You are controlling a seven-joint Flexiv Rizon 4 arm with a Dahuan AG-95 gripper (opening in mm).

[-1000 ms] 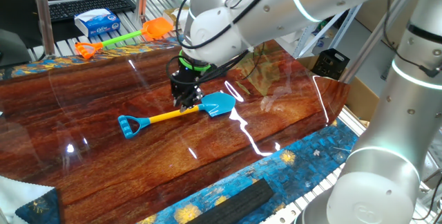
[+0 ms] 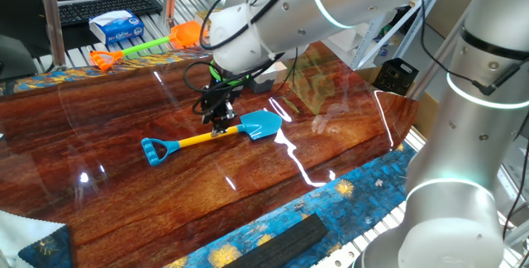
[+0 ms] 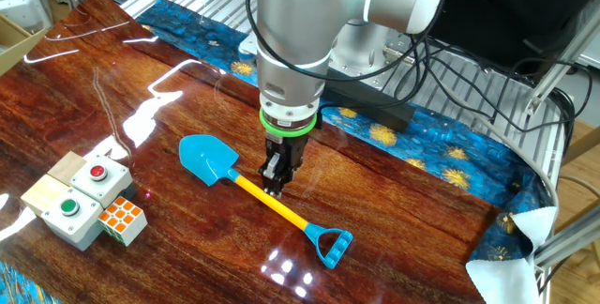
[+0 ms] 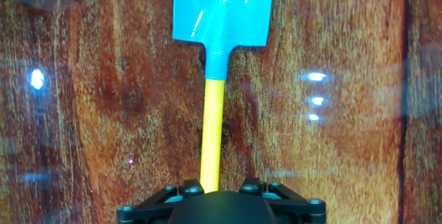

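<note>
A toy shovel with a blue blade, a yellow shaft and a blue D-shaped handle lies flat on the glossy brown table. My gripper points down close over the shaft, nearer the blade than the handle. In the wrist view the gripper is open, its fingers apart on either side of the yellow shaft. The shaft runs into the gap, left of its middle. Whether a finger touches it cannot be made out; the gripper's body hides the handle end.
A box with red and green buttons and a puzzle cube stand beyond the blade. An orange-and-green toy shovel and a tissue pack lie along the far edge. White cloth covers one corner. Table around the shovel is clear.
The arm has shifted left in exterior view 1, and my gripper has come slightly lower over the shaft. The shovel has stayed in place.
</note>
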